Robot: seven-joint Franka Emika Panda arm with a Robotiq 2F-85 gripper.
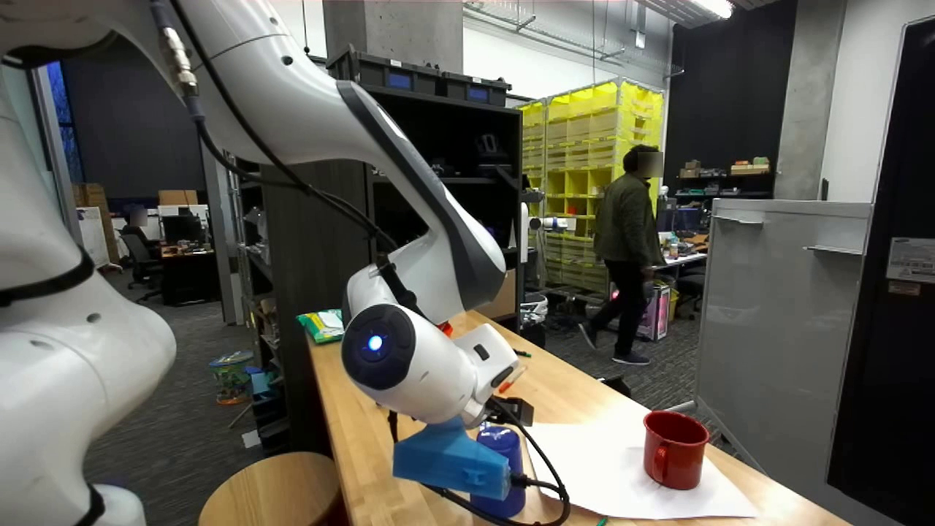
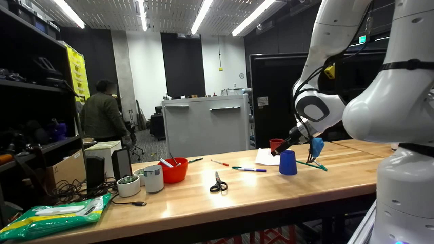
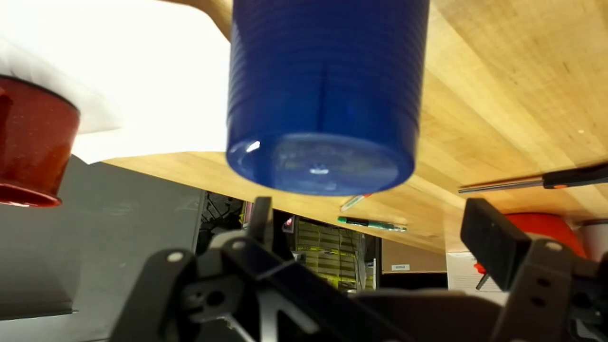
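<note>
A blue cup [image 2: 288, 162] stands upside down on the wooden table, its closed base upward. In the wrist view the same cup [image 3: 325, 85] fills the upper middle, base towards the fingertips. My gripper is open, its two black fingers wide apart with nothing between them. From the side, the gripper [image 2: 276, 152] appears near the cup's upper part; whether they touch cannot be told. A red mug [image 1: 675, 451] stands upright on a sheet of white paper [image 1: 596, 478]. The blue-covered camera mount partly hides the cup in the first exterior view.
Scissors [image 2: 218, 183], markers [image 2: 250, 169] and a red bowl [image 2: 174, 170] with pens lie along the table. Small plant pots [image 2: 129, 186], a grey cup [image 2: 153, 179] and a green packet [image 2: 57, 215] occupy the far end. Bare tabletop surrounds the scissors.
</note>
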